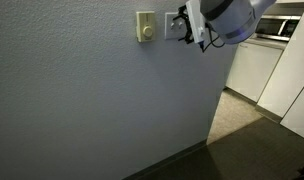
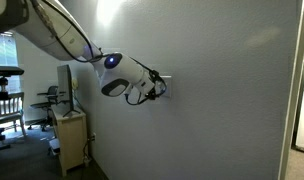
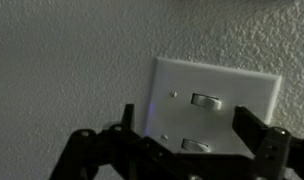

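A white switch plate [image 3: 217, 83] is fixed to the wall, slightly tilted in the wrist view. It carries two toggles, an upper switch [image 3: 206, 102] and a lower switch [image 3: 195, 146]. My gripper stands open in front of the plate, its dark fingers apart on either side of the toggles with nothing held between them. From exterior view 1, the arm comes in from the upper right and partly covers the plate [image 1: 173, 26]. Whether a fingertip touches the plate, I cannot tell.
Left of the plate, a beige box with a round knob [image 1: 145, 26] is mounted close by. The wall [image 1: 82, 90] below is bare. To the right lie an open doorway with white cabinets [image 1: 255, 67] and dark floor.
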